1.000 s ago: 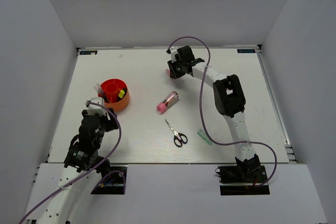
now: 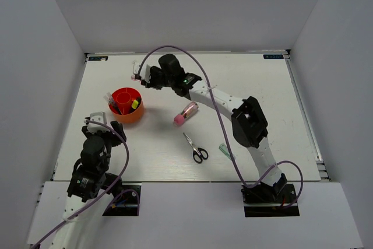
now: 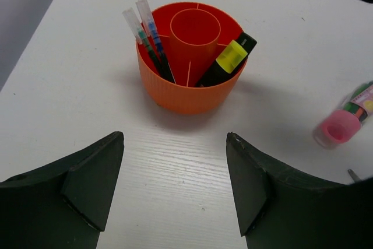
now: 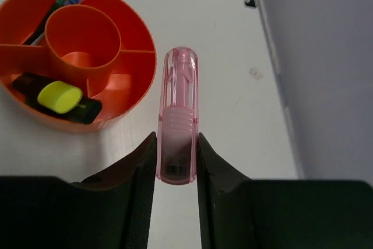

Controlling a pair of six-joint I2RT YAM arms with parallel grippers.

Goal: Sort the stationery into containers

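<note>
An orange divided pot (image 2: 126,116) holds pens and a black item with a yellow band; it also shows in the right wrist view (image 4: 140,33). My right gripper is shut on a pink transparent stick (image 4: 180,86), held just above and beside the pot. My left gripper stands open below the pot, empty. On the table lie a pink-capped pen case (image 2: 185,114), scissors (image 2: 199,154) and a teal item (image 2: 227,151), partly covered by a cable in the top view.
Grey walls (image 2: 332,86) border the white tabletop (image 2: 274,86). The right half and back middle of the table are mostly clear.
My right gripper has lifted the pink stick from the back middle of the table and carried it left toward the pot. The left arm has shifted slightly leftward.
</note>
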